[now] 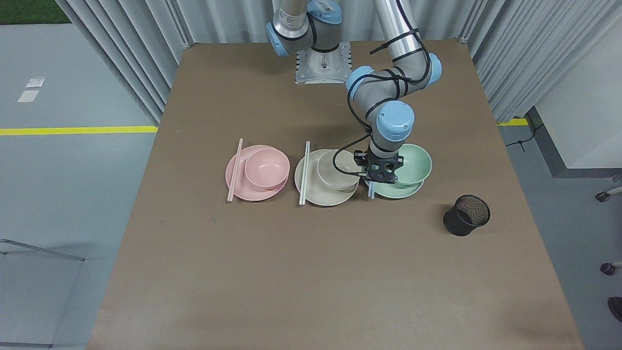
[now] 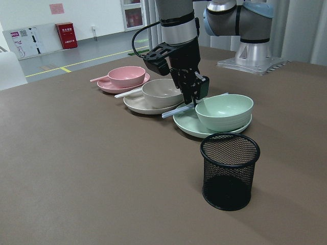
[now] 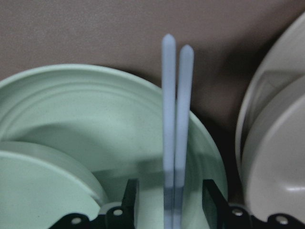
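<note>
My gripper is open, its two black fingers either side of pale blue chopsticks that lie across the rim of a green plate. In the left view the gripper is low over that plate, beside a green bowl. A cream bowl on its plate sits beside the green set. In the front view the gripper hides part of the green plate and the chopsticks.
A pink set with bowl and chopsticks sits at left, cream chopsticks mid-row. A black mesh cup stands front right. The table's near part is otherwise clear.
</note>
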